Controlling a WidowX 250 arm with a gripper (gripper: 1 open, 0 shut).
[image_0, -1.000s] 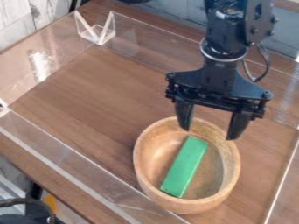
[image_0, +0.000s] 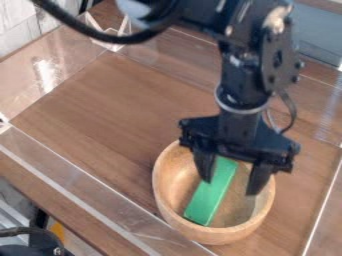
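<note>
A light wooden bowl (image_0: 182, 210) sits on the table at the lower centre, with a green block (image_0: 206, 200) lying lengthwise inside it. The black gripper (image_0: 231, 176) is open and reaches down into the bowl, its two fingers on either side of the block's upper part. Whether the fingers touch the block cannot be told.
The wooden table (image_0: 94, 120) is clear to the left of the bowl. Clear plastic edging runs along its front left and back. A black cable arches over the top left.
The gripper has descended from above the bowl to inside it, around the block. The bowl and block look unmoved.
</note>
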